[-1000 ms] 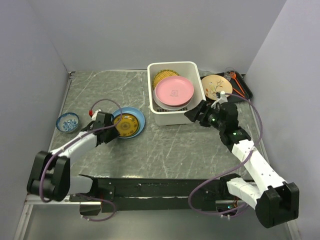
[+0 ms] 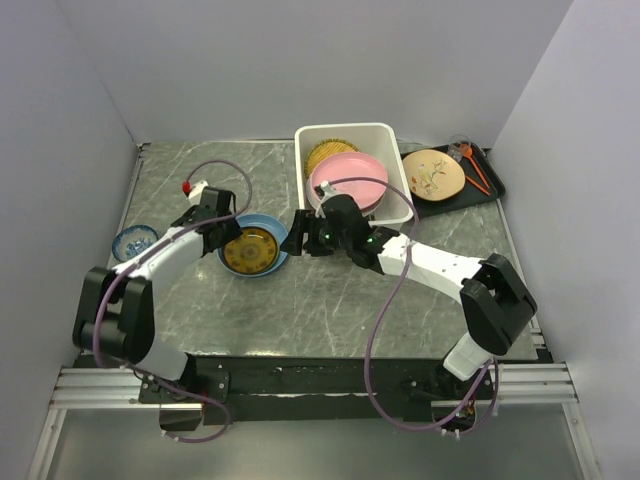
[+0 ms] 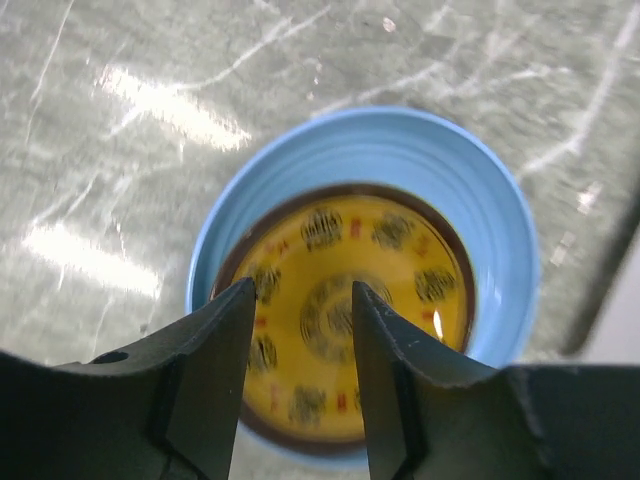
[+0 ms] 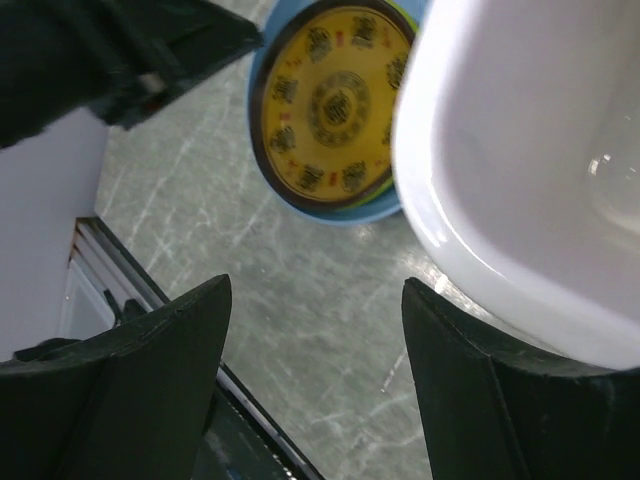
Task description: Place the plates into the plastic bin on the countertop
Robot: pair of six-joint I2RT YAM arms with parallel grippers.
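Observation:
A blue plate (image 2: 270,222) with a yellow patterned plate (image 2: 249,252) on it lies on the countertop, left of the white bin (image 2: 315,133). My left gripper hangs over both plates, open, nothing visible between its fingers. My right gripper (image 2: 305,232), open too, is beside the plates at the bin's front left corner; its wrist view shows the bin's rim (image 4: 440,170) close by. Inside the bin are a pink plate (image 2: 349,168), a white plate beneath it and a yellow woven-looking piece (image 2: 328,148).
A small blue patterned bowl (image 2: 134,243) sits at far left. A black tray (image 2: 475,195) at right holds a beige plate (image 2: 433,175) and orange utensils (image 2: 478,173). The front middle of the countertop is clear.
My right gripper has swept left from the right side to beside the blue plate. My left gripper has shifted slightly, staying around the plates' left side. The plates appear unmoved.

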